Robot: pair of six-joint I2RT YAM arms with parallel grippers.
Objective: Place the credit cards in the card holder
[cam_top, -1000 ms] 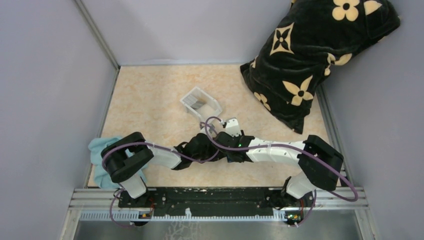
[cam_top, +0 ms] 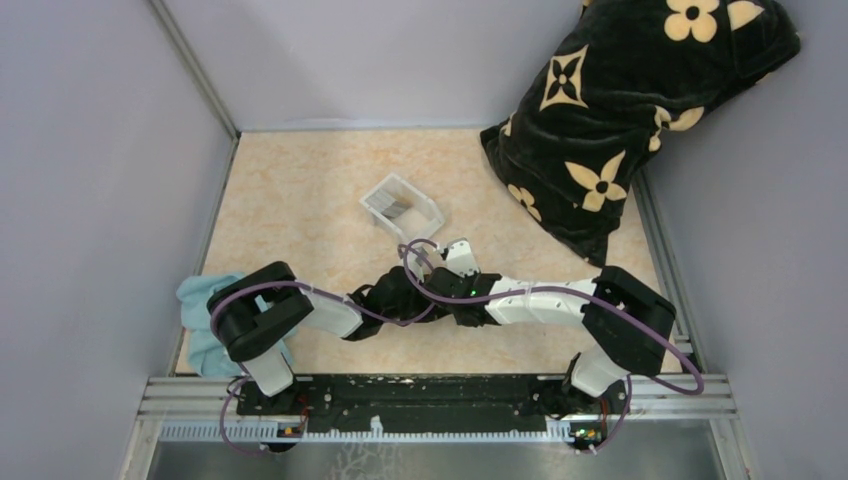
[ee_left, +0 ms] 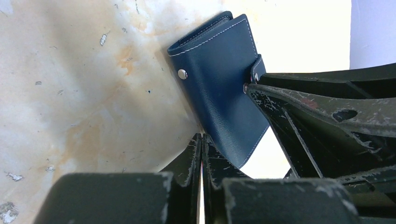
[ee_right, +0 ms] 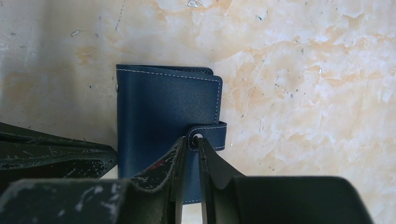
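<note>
A navy card holder [ee_right: 159, 107] lies folded on the table, its strap [ee_right: 210, 136] lying over the front with a metal snap. My right gripper is part open at that strap, its fingertips close around the snap; whether they grip it cannot be told. In the left wrist view the card holder [ee_left: 215, 74] shows its spine side, and my left gripper is shut at its lower edge with nothing visible between the fingers. Both arms hide the holder from above. Inside the white tray [cam_top: 432, 213] lie grey cards [cam_top: 387, 204].
A blue cloth [cam_top: 205, 310] rests at the table's left front. The black patterned pillow [cam_top: 600, 130] covers the back right corner. Both grippers are crowded together over the holder. Bare table lies to the left of the tray and at right front.
The right arm has shifted slightly left, towards the left arm. My left arm has moved only a little; the tray, cloth and pillow stay put.
</note>
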